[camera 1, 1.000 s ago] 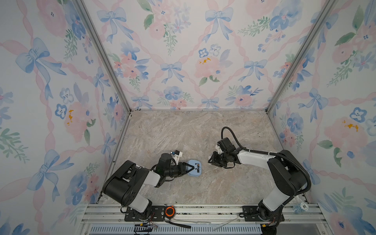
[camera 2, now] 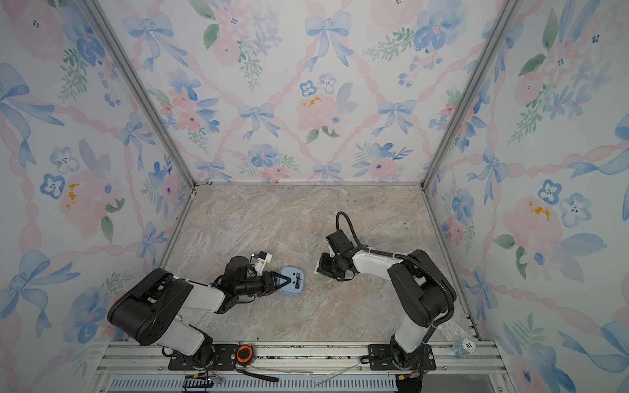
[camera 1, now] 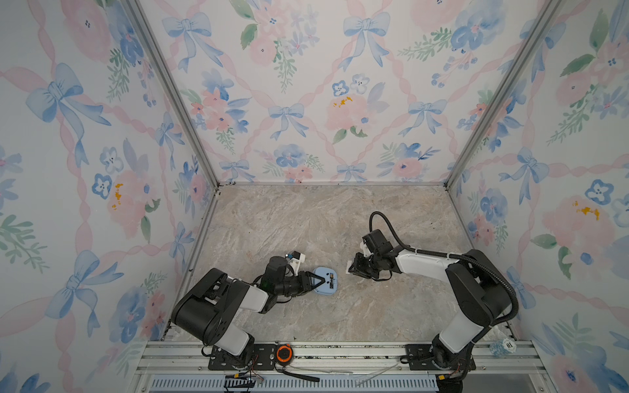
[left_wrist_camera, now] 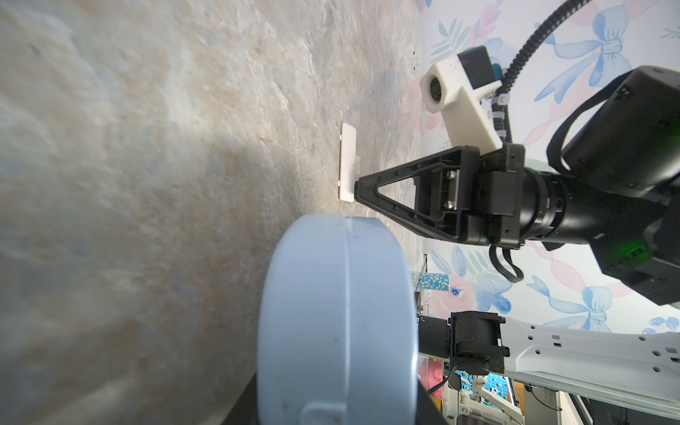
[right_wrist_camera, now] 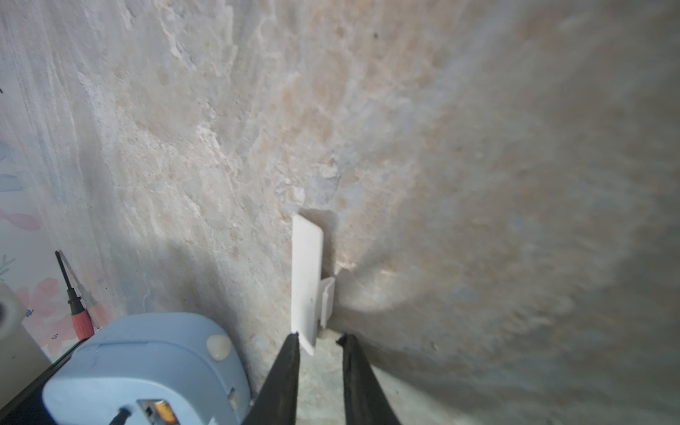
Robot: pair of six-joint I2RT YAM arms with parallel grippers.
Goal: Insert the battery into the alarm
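Note:
My left gripper [camera 1: 318,281] is shut on the pale blue alarm [camera 1: 333,272], keeping it flat with its slotted side up. In the left wrist view the alarm's rounded side [left_wrist_camera: 333,297] fills the lower middle. A dark slot shows in its face; the right wrist view shows an orange-and-dark piece [right_wrist_camera: 165,411] inside, perhaps the battery. A thin white cover [right_wrist_camera: 306,276] with a small tab stands near the floor. My right gripper is part open at the cover's near end; whether its fingers touch the cover, I cannot tell.
A red-handled screwdriver [right_wrist_camera: 81,322] shows at the left of the right wrist view. An orange tape measure [camera 1: 283,353] sits on the front rail. The marbled floor [camera 1: 314,216] behind both arms is bare.
My right gripper has shifted very slightly, and more of the white cover shows beside its fingertips. The left arm and the alarm stay where they were.

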